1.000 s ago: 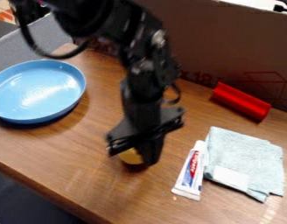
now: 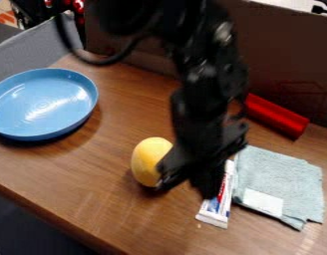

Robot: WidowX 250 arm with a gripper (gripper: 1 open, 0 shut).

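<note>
A yellow egg-shaped object (image 2: 151,159) rests on the wooden table, partly behind my dark gripper (image 2: 193,179), which is low over it on its right, beside a white toothpaste tube (image 2: 214,209). The fingertips are blurred and dark, and whether anything is between them is hard to see.
A blue plate (image 2: 44,100) lies at the left. A grey cloth (image 2: 283,179) with a white item on it is at the right, a red cylinder (image 2: 275,115) behind it. A cardboard wall (image 2: 313,70) bounds the back. The table's front edge drops off at lower left.
My gripper was over the yellow object and is now beside it, between it and the toothpaste. The objects look unmoved.
</note>
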